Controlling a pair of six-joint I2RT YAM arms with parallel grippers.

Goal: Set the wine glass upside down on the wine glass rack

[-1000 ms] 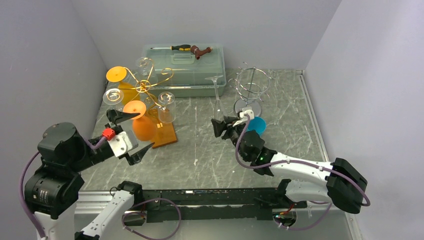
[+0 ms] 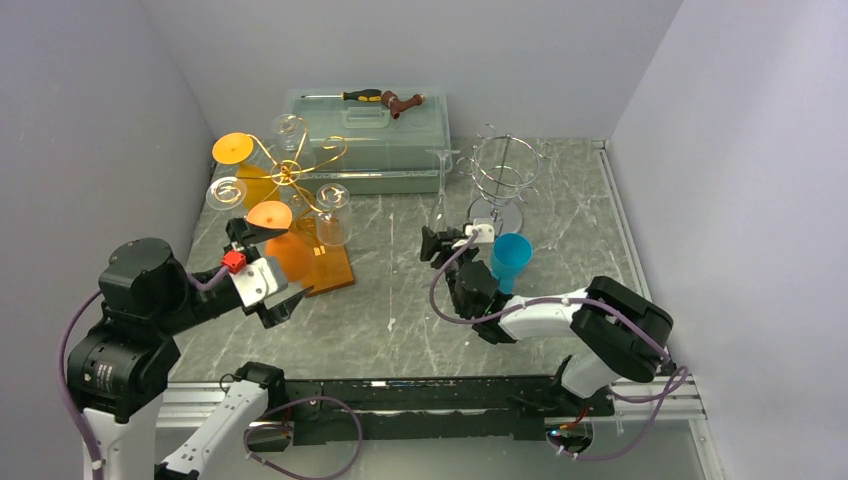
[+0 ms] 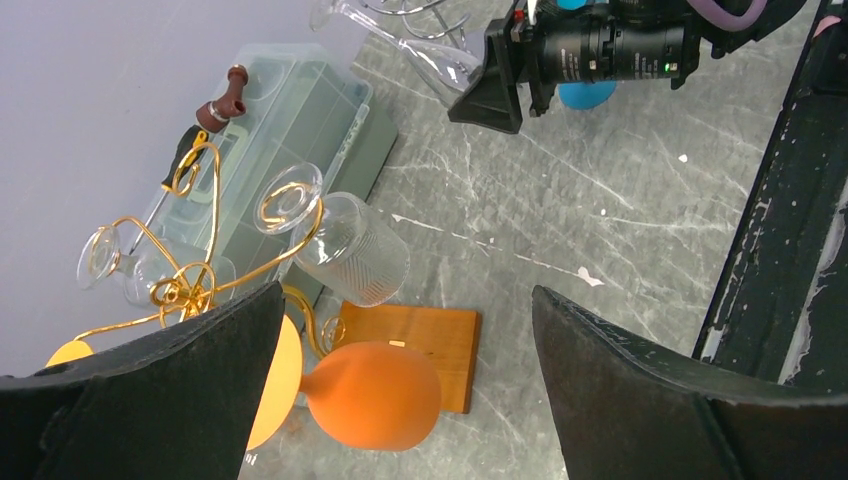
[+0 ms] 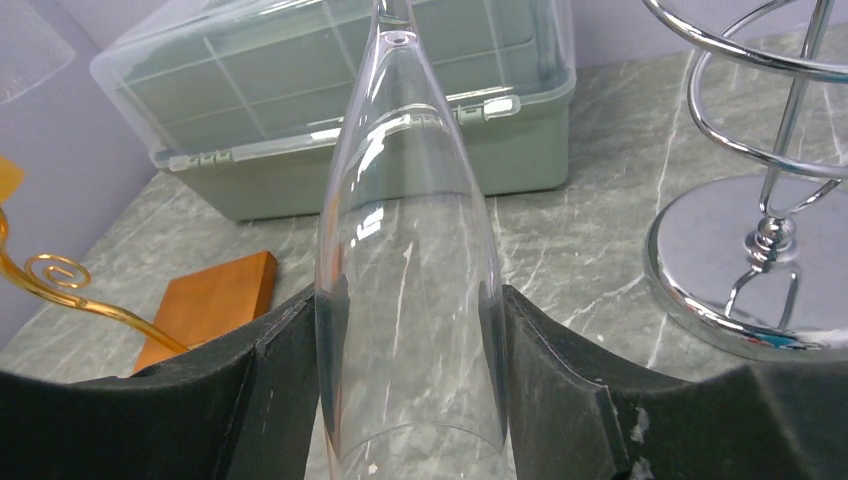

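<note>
Between the fingers of my right gripper is a clear wine glass (image 4: 410,240), its bowl toward the gripper and its stem pointing away. The top view shows the same glass (image 2: 441,185) with its foot near the chrome rack (image 2: 505,165). A gold rack (image 2: 287,172) on the left carries several glasses hung upside down, among them an orange glass (image 3: 370,395) and a clear glass (image 3: 355,250). My left gripper (image 2: 285,268) stands open close to the orange glass. Its fingers (image 3: 180,380) have nothing gripped between them in the left wrist view.
A blue cup (image 2: 512,255) is close beside the right gripper. At the back, a green lidded toolbox (image 2: 390,180) bears a screwdriver (image 2: 360,96) and a brown pipe piece (image 2: 403,104). Mid-table, the grey marble surface (image 2: 390,290) is clear.
My right arm has swung inward to the left, carrying the glass, whose foot has shifted right toward the chrome rack. The left gripper moved slightly right.
</note>
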